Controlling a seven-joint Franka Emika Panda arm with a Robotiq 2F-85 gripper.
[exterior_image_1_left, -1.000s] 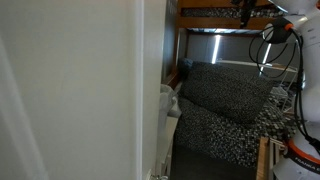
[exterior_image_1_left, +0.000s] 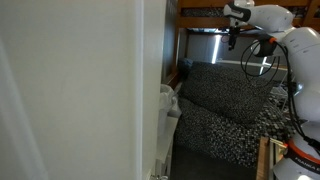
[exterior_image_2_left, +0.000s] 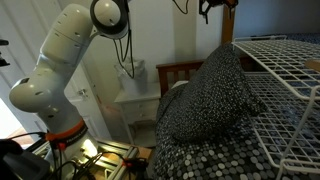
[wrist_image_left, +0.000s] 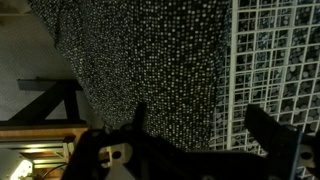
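In the wrist view my gripper is open, its two dark fingers set wide apart with nothing between them. Below it spreads a black cloth with a light speckled pattern (wrist_image_left: 160, 55), and the white wire rack (wrist_image_left: 270, 50) runs down the right side. Exterior view 1 has the gripper (exterior_image_1_left: 232, 42) high at the upper right, above the patterned bedding (exterior_image_1_left: 225, 100). Near the top edge of exterior view 2, the gripper (exterior_image_2_left: 205, 14) hangs well clear of the heaped bedding (exterior_image_2_left: 205, 105).
A white wire shelf (exterior_image_2_left: 285, 90) stands at the right in exterior view 2. Behind are a white cabinet (exterior_image_2_left: 138, 108) and a wooden frame (exterior_image_2_left: 180, 72). A pale panel (exterior_image_1_left: 70, 90) blocks the left of exterior view 1.
In exterior view 1, the arm's end has moved left and a little down, bringing the gripper into clearer view. The bedding and furniture look unchanged.
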